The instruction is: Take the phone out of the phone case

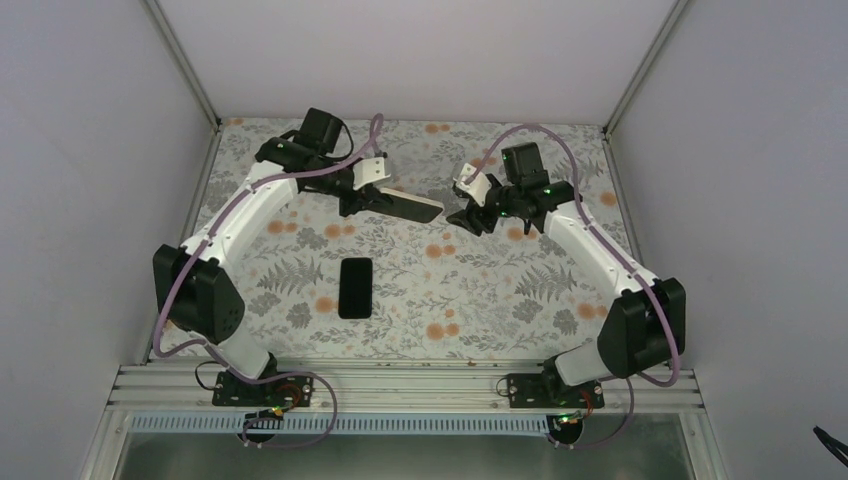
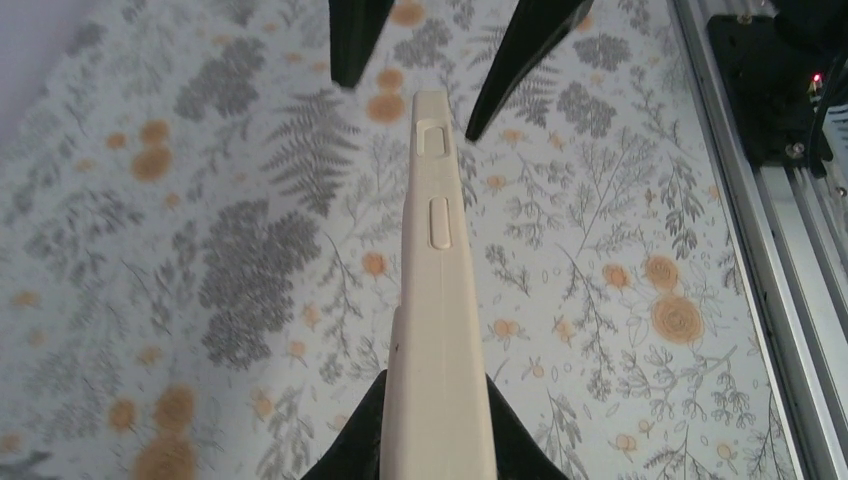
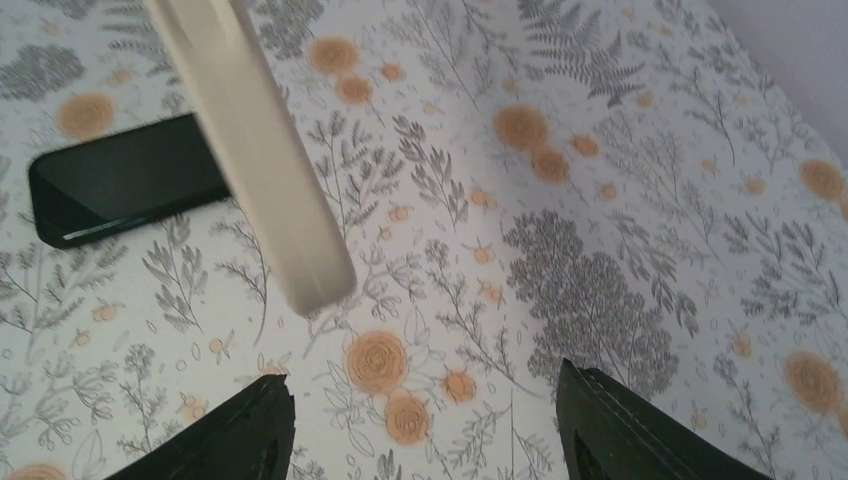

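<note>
My left gripper (image 1: 367, 200) is shut on a dark, flat phone case (image 1: 410, 208) with a pale edge, held raised above the table. In the left wrist view the case (image 2: 438, 300) points edge-on toward my right gripper's two dark fingers. My right gripper (image 1: 462, 218) stands open just right of the case's free end, apart from it. In the right wrist view the case (image 3: 270, 180) is to the upper left, beyond the open fingertips. A black phone (image 1: 356, 288) lies on the table, lower left of the case.
The patterned table (image 1: 500, 310) is clear at front centre and right. Walls bound it at the back and both sides; a metal rail runs along the front edge.
</note>
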